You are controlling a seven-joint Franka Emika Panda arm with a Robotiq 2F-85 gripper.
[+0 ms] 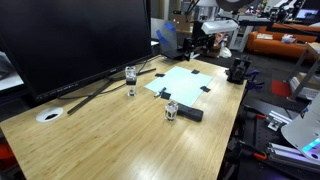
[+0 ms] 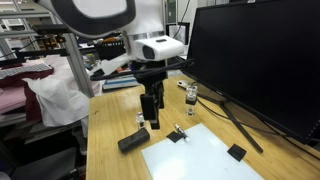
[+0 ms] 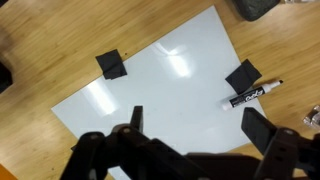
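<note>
A white board (image 3: 170,95) lies flat on the wooden table with dark square patches on it. Across its edge, beside one dark patch (image 3: 243,76), rests a white marker (image 3: 252,95) with a black tip. My gripper is open and empty, held above the board; its fingers (image 3: 262,128) stand wide apart in the wrist view. From the side, the gripper (image 2: 152,106) hangs clear of the table, and the marker (image 2: 180,131) lies on the monitor side of it.
A black oblong object (image 1: 188,114) and a clear container (image 1: 171,110) stand near the board. Another clear-and-white container (image 1: 131,77) is by the large monitor (image 1: 80,45). Dark items (image 1: 238,70) sit at the table's right edge. The left part of the table is mostly free.
</note>
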